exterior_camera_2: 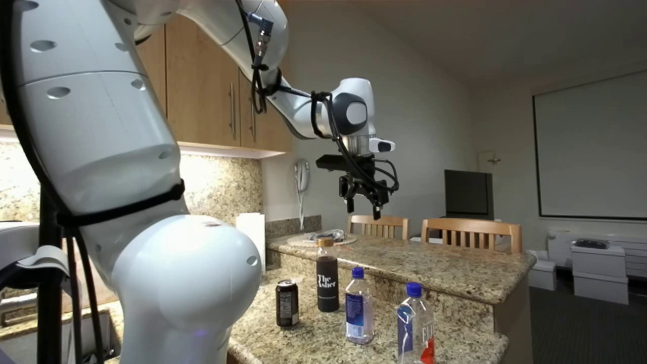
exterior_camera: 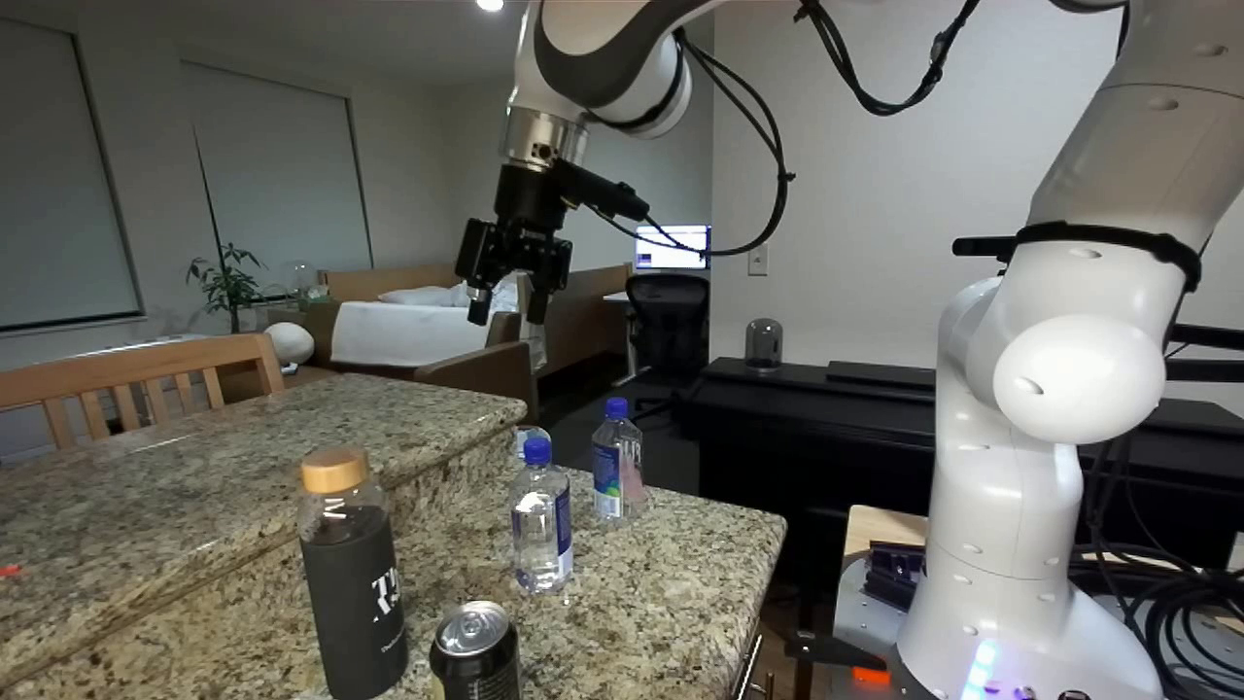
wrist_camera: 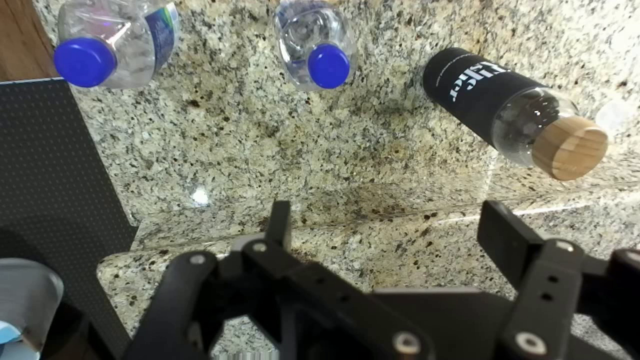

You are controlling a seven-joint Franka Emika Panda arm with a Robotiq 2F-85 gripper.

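Observation:
My gripper is open, its fingers wide apart with nothing between them. In exterior view 1 the gripper (exterior_camera: 506, 310) hangs fingers-down, well above the counter and the bottles. On the lower counter stand two clear water bottles with blue caps, one water bottle (exterior_camera_2: 359, 306) nearer the middle and the other water bottle (exterior_camera_2: 415, 327) closer to the counter's end. A black bottle with a wooden cap (exterior_camera_2: 327, 276) stands upright beside them. The black can (exterior_camera_2: 286, 303) is next to it; the wrist view does not show the can.
The raised granite ledge (exterior_camera: 251, 437) runs behind the lower counter (exterior_camera: 676, 583), forming a step. Wooden chairs (exterior_camera_2: 471, 233) stand beyond it. A round mat (exterior_camera_2: 321, 238) with items on it lies on the ledge's far end. Most of the ledge is bare.

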